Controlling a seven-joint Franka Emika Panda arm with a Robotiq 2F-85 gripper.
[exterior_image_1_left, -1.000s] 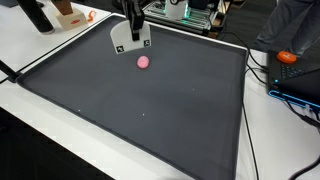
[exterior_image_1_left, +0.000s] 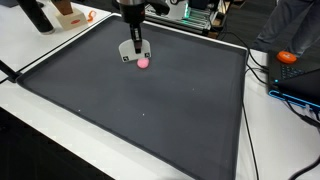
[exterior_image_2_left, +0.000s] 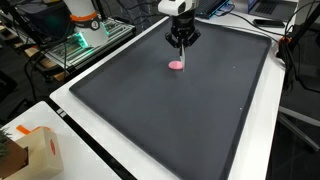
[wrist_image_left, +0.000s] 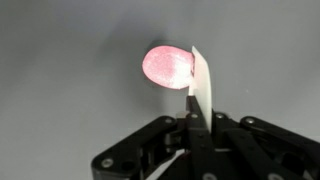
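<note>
A small pink rounded object (wrist_image_left: 168, 67) lies on the dark grey board. In exterior view 1 the pink object (exterior_image_1_left: 143, 63) sits just in front of the white piece's lower edge. My gripper is shut on a thin, flat white piece (wrist_image_left: 203, 82), which sticks out past the fingertips. The wrist view shows this piece nearly edge-on, right beside the pink object and seemingly against its side; contact is not certain. From exterior view 2 the white piece (exterior_image_2_left: 184, 61) appears as a thin upright sliver below the gripper (exterior_image_2_left: 182, 45).
The dark board (exterior_image_1_left: 150, 105) is otherwise bare, with wide room in front of the pink object. An orange-and-white box (exterior_image_2_left: 47, 154) stands off the board at the lower left of exterior view 2. Cables run along the right side of exterior view 1.
My gripper has come down with the white piece, which now stands low at the board, close to the pink object. The pink object has not visibly moved.
</note>
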